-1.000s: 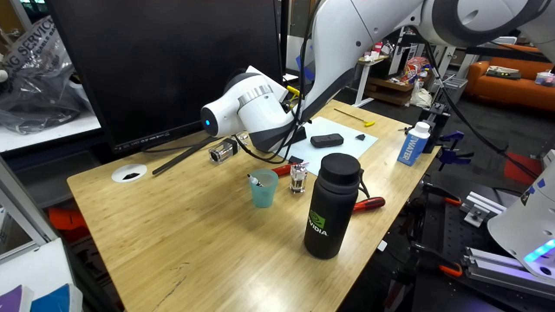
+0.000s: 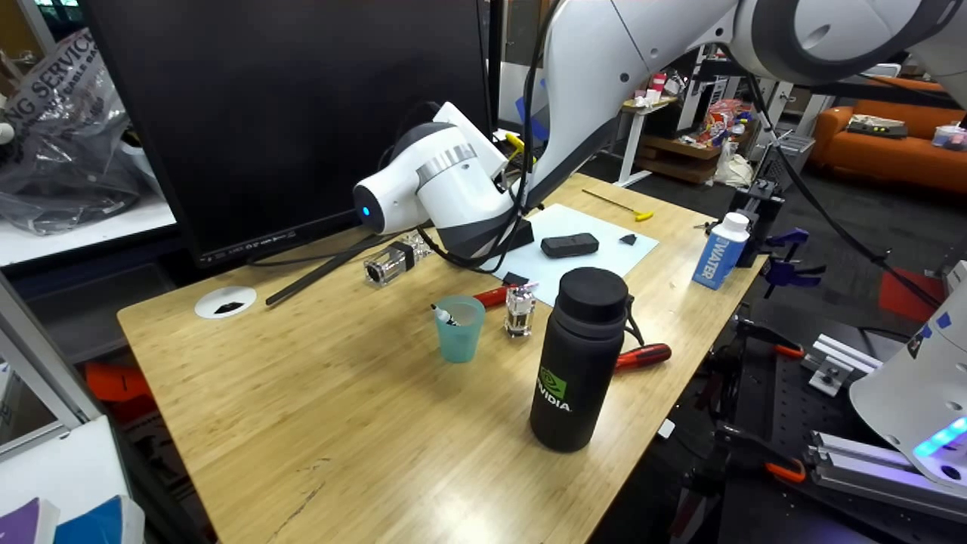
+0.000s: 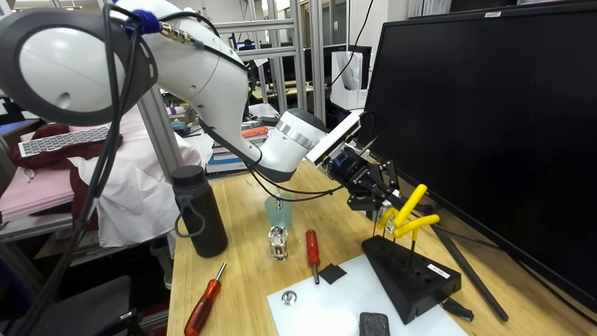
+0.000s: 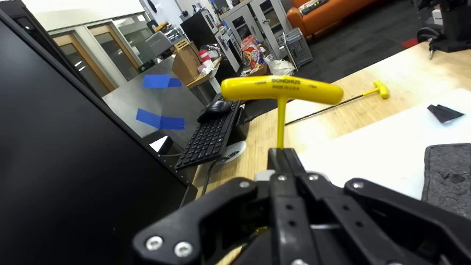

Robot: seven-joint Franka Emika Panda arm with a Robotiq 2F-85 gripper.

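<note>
A yellow T-handle key (image 4: 282,87) stands upright in the wrist view, its thin stem running down into the fingertips. My gripper is shut at that stem, just below the yellow crossbar. In exterior view 2, the gripper's dark fingers (image 3: 386,192) reach toward the yellow handles above a black holder (image 3: 411,280). One yellow handle (image 3: 411,204) rises higher than the others and tilts. Whether its lower end is clear of the holder cannot be made out. Exterior view 1 hides the fingertips behind the arm.
The monitor (image 3: 487,129) stands close beside the gripper. Another yellow-handled key (image 2: 634,213) lies flat on the table. A black bottle (image 2: 580,363), a teal cup (image 2: 460,335) and red screwdrivers stand or lie nearer the front. The table's front left is clear.
The arm's wrist has risen slightly and shifted a little right in exterior view 1. A yellow handle beside it also appears higher. The other table objects stay put.
</note>
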